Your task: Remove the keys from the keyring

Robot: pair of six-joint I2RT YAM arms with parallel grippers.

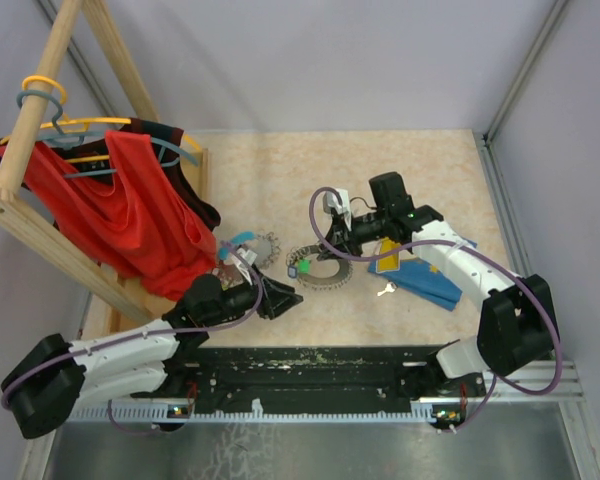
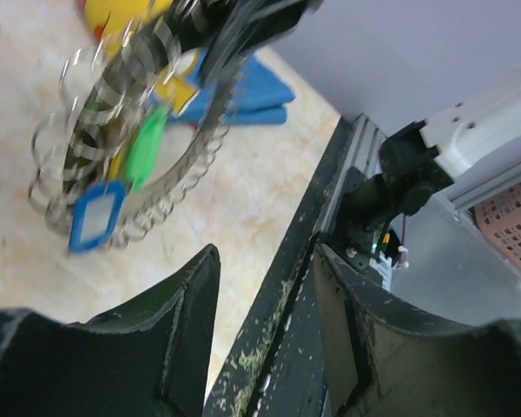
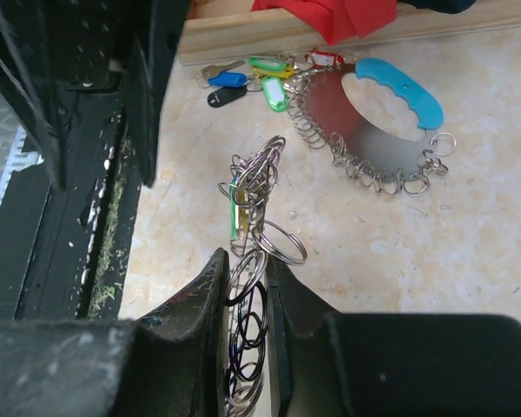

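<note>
My right gripper is shut on a bundle of steel rings (image 3: 256, 174), held above the floor. A green tag (image 2: 143, 148) and a blue tag (image 2: 95, 217) hang at the bundle, with a curved steel piece below it. My left gripper stands open, below and left of the bundle, nothing between its fingers. A loose key (image 1: 387, 289) lies right of them on the pale surface.
A cyan-handled ringed plate (image 3: 365, 130) with several tagged keys (image 3: 252, 78) lies by the wooden rack holding red garments (image 1: 130, 200). Blue cloth (image 1: 430, 290) lies at the right. The back of the surface (image 1: 280, 170) is clear.
</note>
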